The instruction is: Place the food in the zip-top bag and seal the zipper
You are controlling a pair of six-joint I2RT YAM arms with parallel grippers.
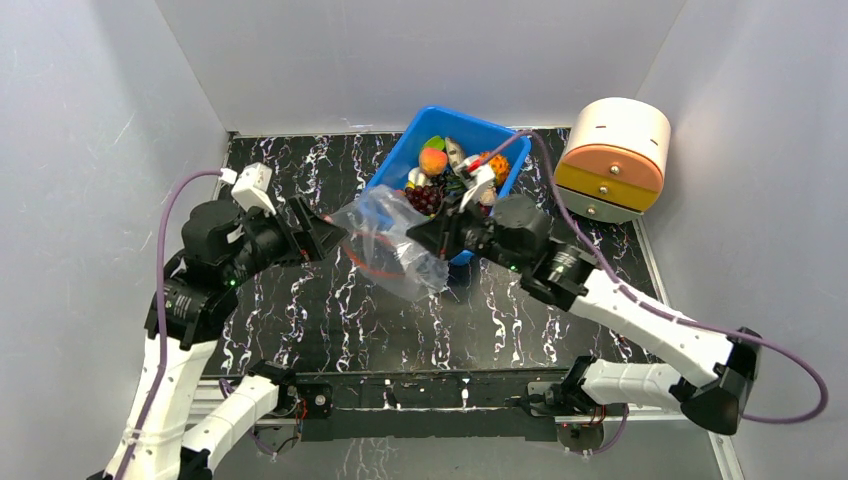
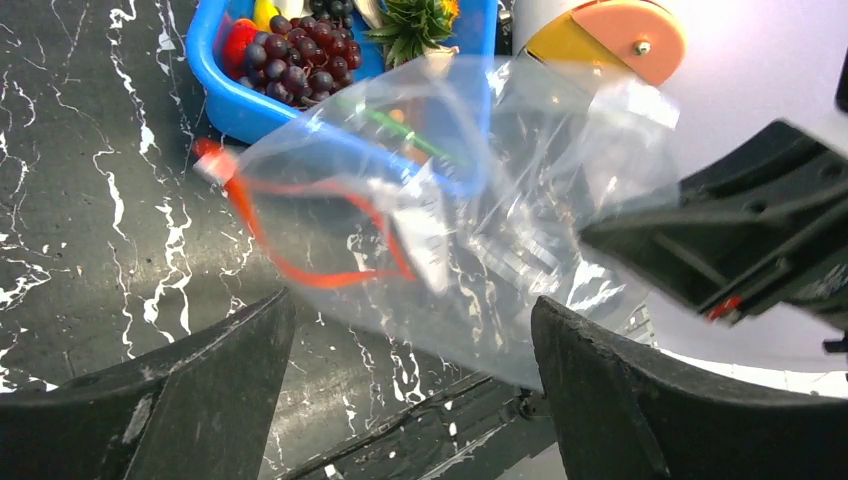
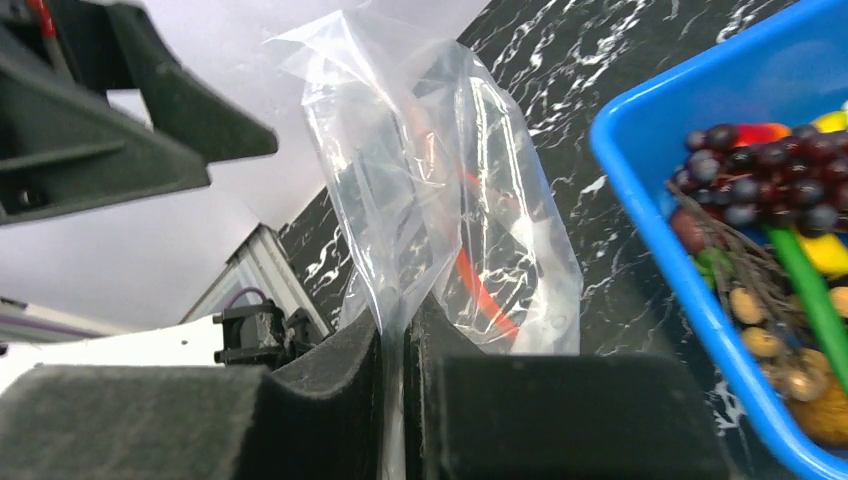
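Observation:
A clear zip top bag (image 1: 388,245) with an orange-red zipper strip (image 2: 300,272) hangs crumpled between the two arms, above the dark table. My right gripper (image 1: 432,238) is shut on the bag; in the right wrist view, gathered plastic (image 3: 392,330) runs down between its fingers. My left gripper stands open on the bag's other side, fingers wide apart, and in its wrist view the bag spreads beyond them. Behind the bag, toy food lies in a blue bin, including dark grapes (image 2: 300,62), a peach (image 1: 433,161) and a pineapple (image 1: 497,166).
The blue bin (image 1: 432,112) stands at the back centre, its near wall close to the bag and right arm. A rounded cabinet with coloured drawers (image 1: 612,160) sits at the back right. Black marbled table (image 1: 300,335) is bare at the front and left.

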